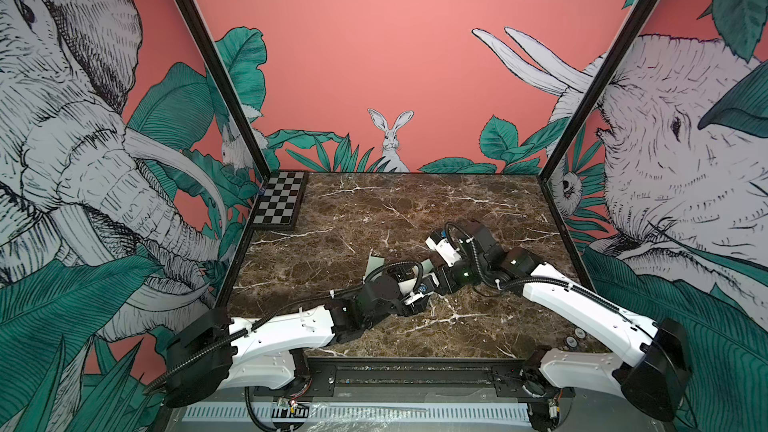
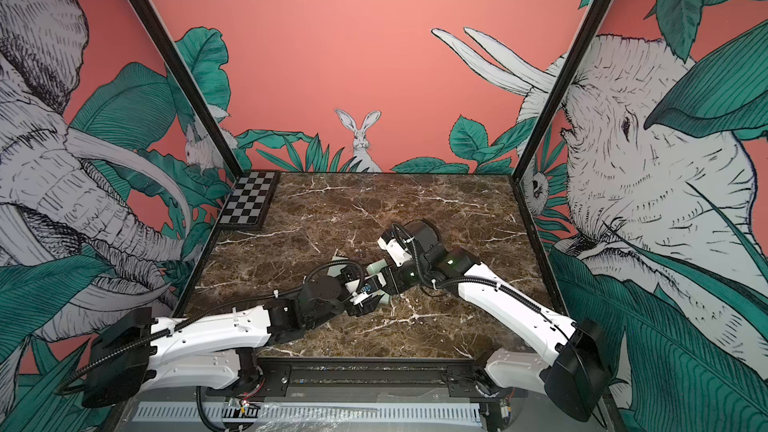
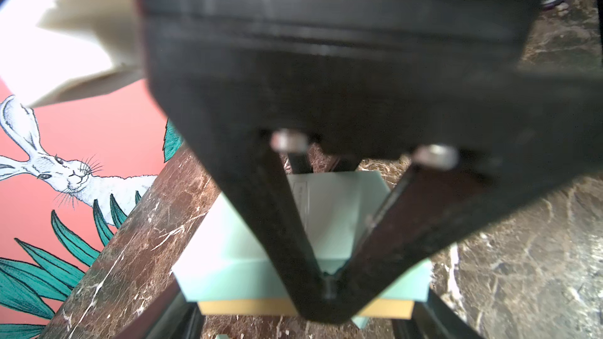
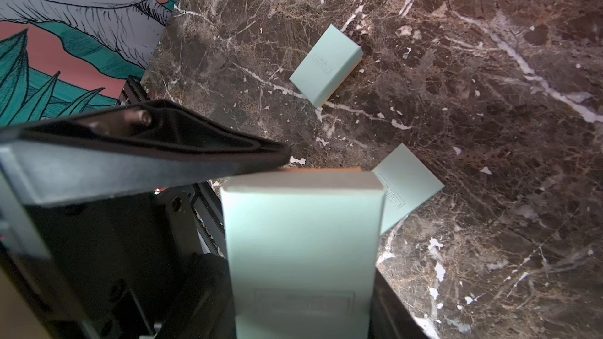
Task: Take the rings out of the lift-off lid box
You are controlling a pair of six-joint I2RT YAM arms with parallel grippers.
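A mint green lift-off lid box point(image 4: 301, 251) with a tan band is raised mid-table between the two grippers, which meet at it in the top views. My right gripper point(image 1: 436, 276) is shut on this box. My left gripper point(image 2: 364, 292) is at the same box; the left wrist view shows the box behind dark finger parts, and I cannot tell whether that gripper is gripping it. Another mint box point(image 4: 323, 62) and a flat mint piece point(image 4: 405, 185) lie on the marble below. No rings can be made out.
A checkered board point(image 1: 278, 198) lies at the back left. Small round discs point(image 1: 571, 341) sit at the front right corner. The back half of the marble table point(image 1: 416, 200) is otherwise clear.
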